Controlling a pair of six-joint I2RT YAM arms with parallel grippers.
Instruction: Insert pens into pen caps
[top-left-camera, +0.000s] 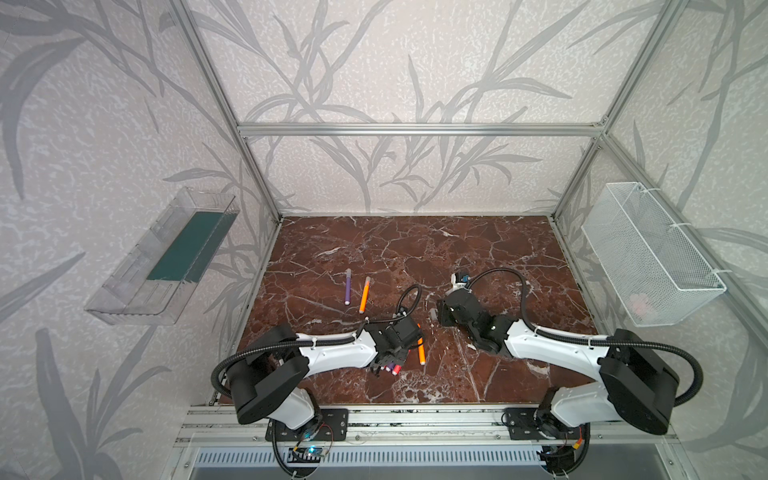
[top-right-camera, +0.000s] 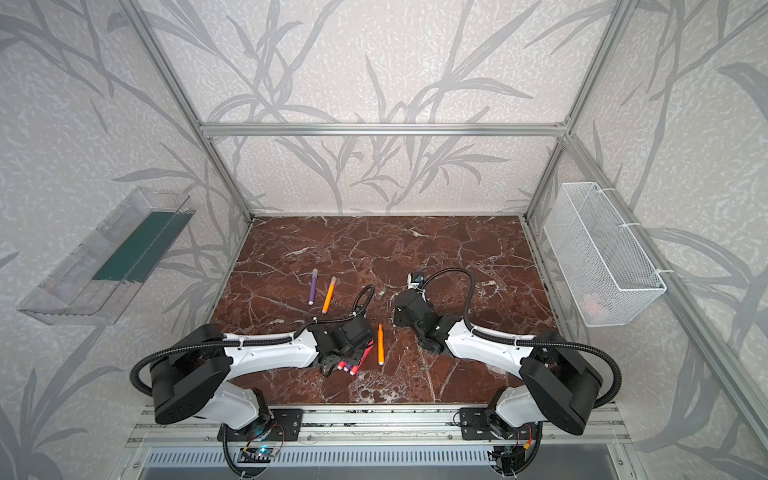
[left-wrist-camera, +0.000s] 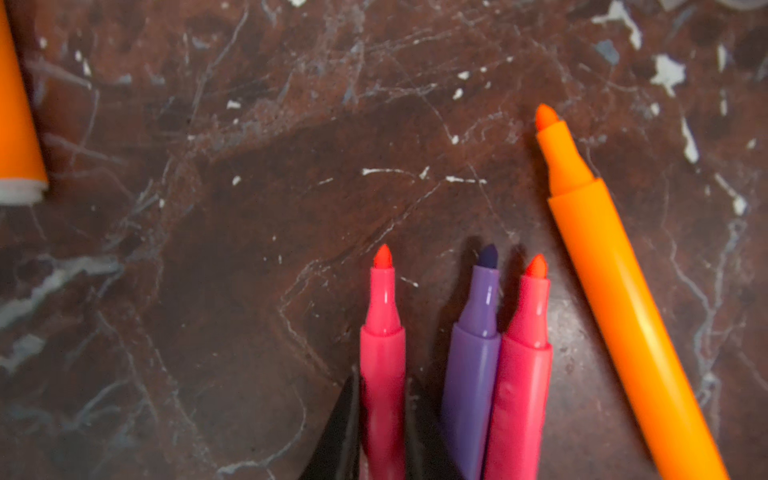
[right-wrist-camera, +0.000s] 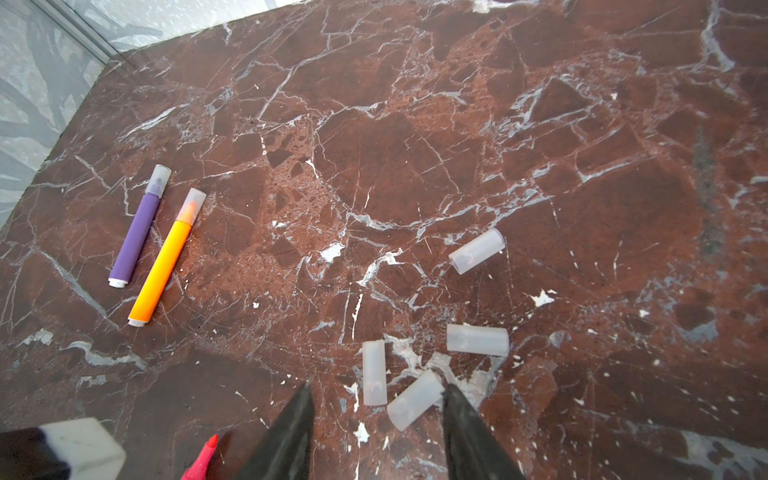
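Observation:
In the left wrist view my left gripper has its fingers either side of an uncapped pink pen (left-wrist-camera: 382, 360); whether they grip it is unclear. An uncapped purple pen (left-wrist-camera: 472, 384), second pink pen (left-wrist-camera: 521, 400) and orange pen (left-wrist-camera: 616, 304) lie to its right. In the right wrist view my right gripper stands part open over the table, near loose translucent caps (right-wrist-camera: 373, 372), several in all, with nothing seen held. A capped purple pen (right-wrist-camera: 133, 240) and capped orange pen (right-wrist-camera: 160, 272) lie farther back on the left.
A clear tray (top-right-camera: 56, 308) hangs on the left wall and a white mesh basket (top-right-camera: 608, 280) on the right wall. The back of the marble table (top-right-camera: 384, 240) is clear.

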